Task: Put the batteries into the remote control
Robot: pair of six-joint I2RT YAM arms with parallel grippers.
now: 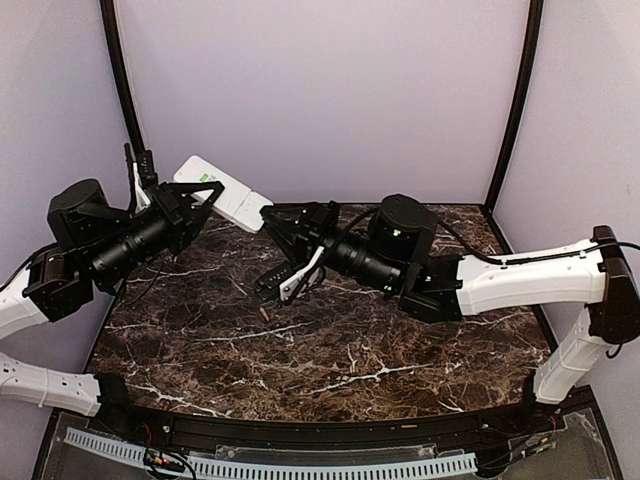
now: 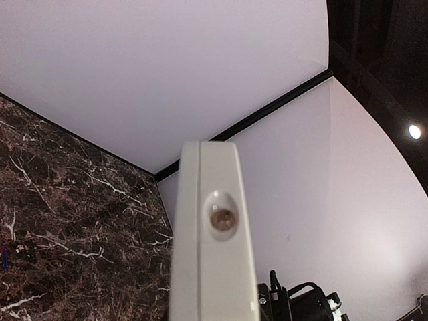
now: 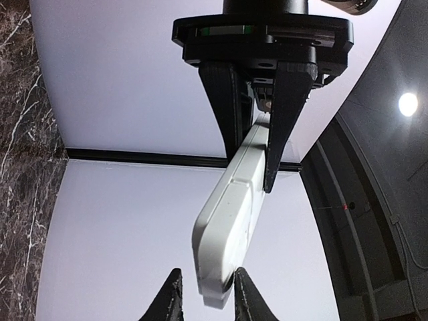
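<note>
A white remote control (image 1: 222,187) is held up above the table, tilted down toward the right. My left gripper (image 1: 211,192) is shut across its middle; the right wrist view shows the black fingers (image 3: 289,127) on both sides of it. A seam crosses the remote below that grip. At its lower end is my right gripper (image 1: 266,217), with its fingertips (image 3: 175,289) apart and the remote's end between or just beyond them. Whether they touch it cannot be told. The left wrist view shows the remote's narrow end (image 2: 217,234) close up. No battery is clearly identifiable.
A dark oblong part juts out from the right gripper. Near it a tiny item (image 1: 265,314) lies on the brown marble table (image 1: 320,365). A small blue thing (image 2: 5,259) shows at the left wrist view's edge. The table's front is clear.
</note>
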